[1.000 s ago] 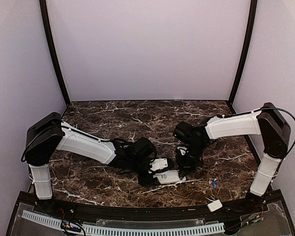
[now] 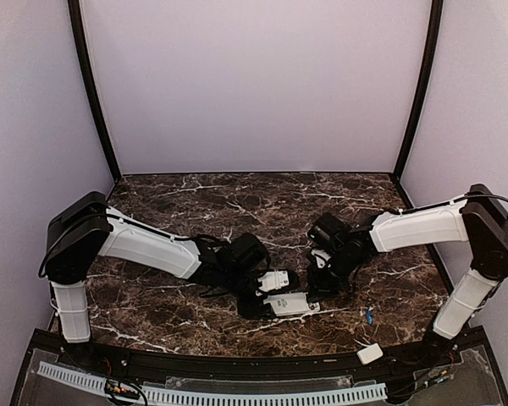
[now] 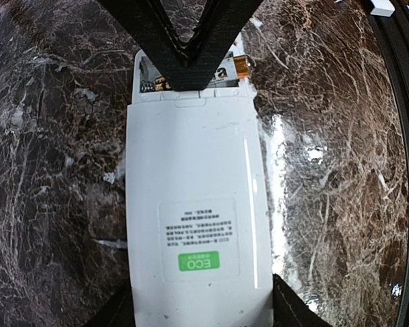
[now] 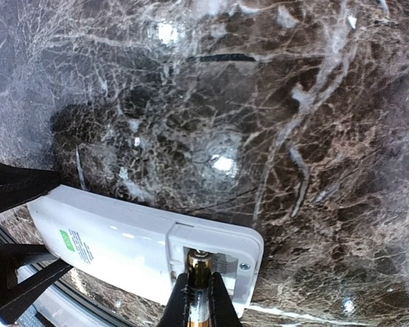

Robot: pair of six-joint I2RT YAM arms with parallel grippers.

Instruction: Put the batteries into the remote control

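Observation:
The white remote [image 2: 288, 303] lies on the marble table, its battery bay uncovered at the right end. My left gripper is shut on the remote's other end, around the back with the green ECO label [image 3: 199, 260]. My right gripper is over the bay, its fingers on either side of a gold-and-silver battery [image 4: 199, 267] that stands end-up in the right wrist view. In the left wrist view the right gripper's black fingers hide part of the bay, where some battery metal shows.
A small blue battery [image 2: 368, 316] lies to the right of the remote. A small white piece [image 2: 370, 353] sits at the front edge on the right. The back of the table is clear.
My right arm and gripper have shifted slightly to the right and toward the front. The left arm and the remote look unchanged.

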